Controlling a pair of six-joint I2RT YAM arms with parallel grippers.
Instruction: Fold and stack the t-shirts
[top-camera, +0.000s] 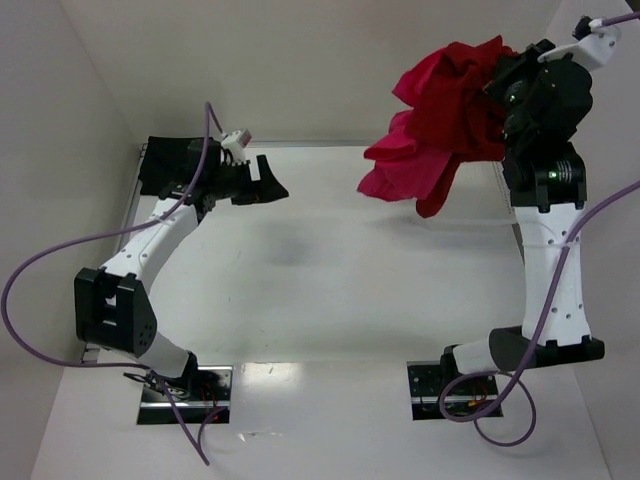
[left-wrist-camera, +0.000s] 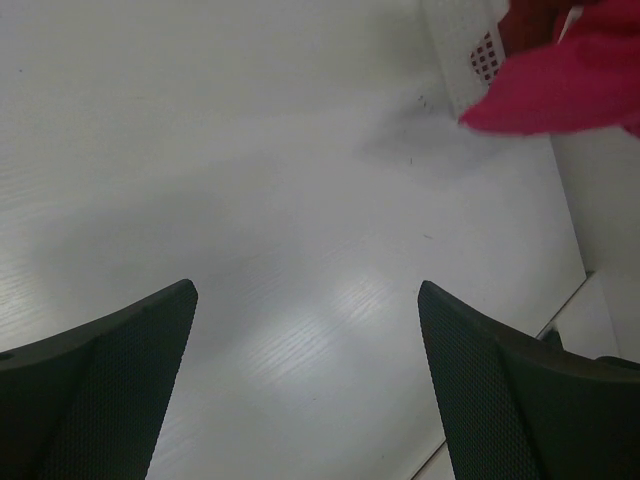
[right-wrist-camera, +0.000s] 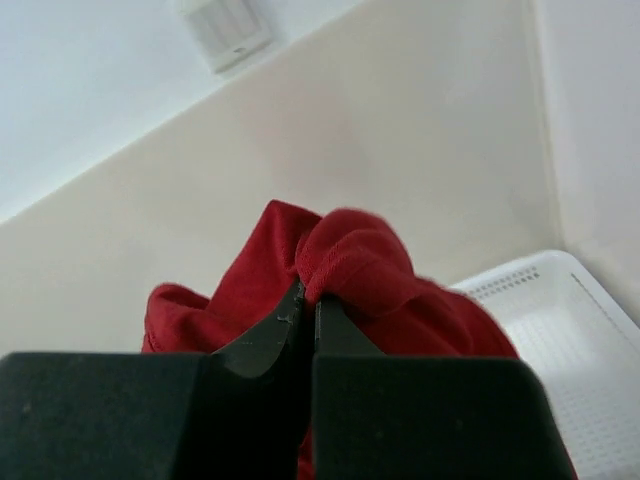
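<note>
A crumpled red t-shirt (top-camera: 455, 110) hangs high over the back right, its brighter pink-red part lowest. My right gripper is shut on this cloth, which bunches up around and beyond the fingertips. In the left wrist view, a pink-red end of the shirt (left-wrist-camera: 570, 90) dangles at the upper right. My left gripper stands open over the bare table, its fingers wide apart and empty. At the back left corner lies a flat black cloth (top-camera: 165, 165), partly covered by the left arm.
A white basket (right-wrist-camera: 575, 350) stands at the back right, mostly hidden from above by the shirt and right arm. Some darker red shows near the basket wall (left-wrist-camera: 455, 60) in the left wrist view. The table's middle (top-camera: 320, 250) is clear.
</note>
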